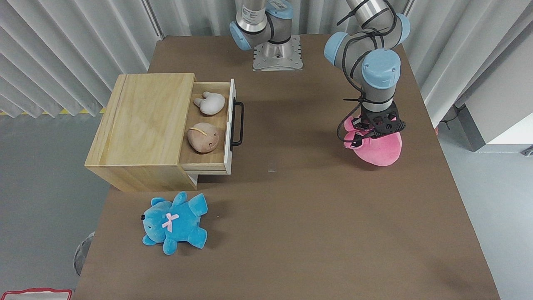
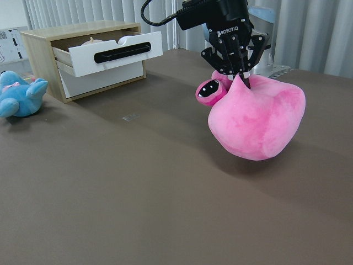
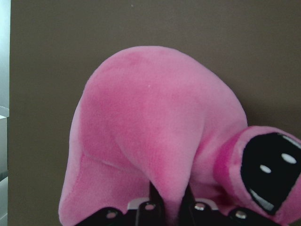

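A pink plush toy [image 1: 380, 151] with a black eye patch hangs under the black gripper [image 2: 242, 77] on the right side of the table, seen large in the left and wrist views. The gripper is shut on a pinched fold of the pink fabric. In the left view the toy [image 2: 256, 121] casts a shadow on the table; whether it still touches the surface is hard to tell.
A wooden cabinet [image 1: 135, 125] has its drawer open, holding a white plush [image 1: 212, 104] and a beige plush [image 1: 202, 138]. A blue bear [image 1: 175, 225] lies at the front left. The robot arm's own base [image 1: 277, 62] stands at the back. The centre is clear.
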